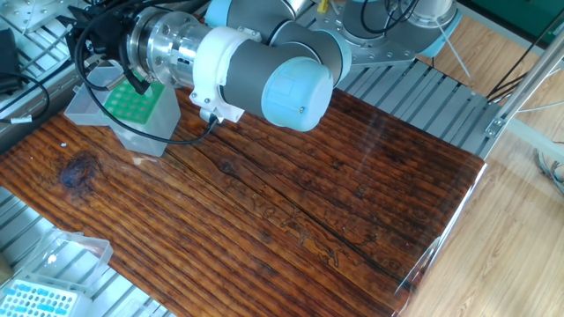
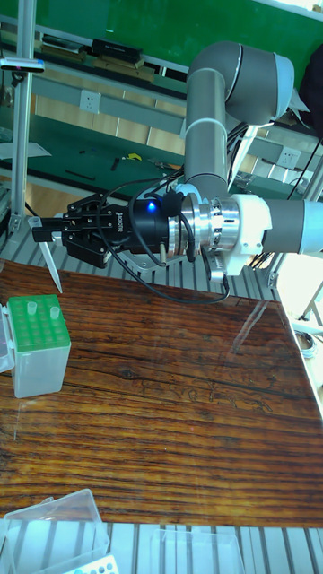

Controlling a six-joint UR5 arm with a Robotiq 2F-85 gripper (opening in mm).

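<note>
A pale, tapered pipette tip (image 2: 50, 267) slants down from the black gripper (image 2: 46, 231), its narrow end lowest. The gripper appears shut on its upper end. Below stands a tip box (image 2: 40, 371) with frosted walls and a green perforated top (image 2: 39, 326), where a couple of pale tips stick up. The held tip hangs above and slightly behind that top, apart from it. From exterior view 2, the gripper is at the upper left by the box (image 1: 148, 132); its fingertips and the held tip are hard to make out there.
The box's clear lid (image 1: 86, 106) hangs open on its left. A second clear container (image 1: 66, 255) with a white-and-blue rack (image 1: 40, 299) sits at the front left. Most of the brown wooden board (image 1: 291, 211) is bare. A black cable (image 1: 132, 136) loops below the wrist.
</note>
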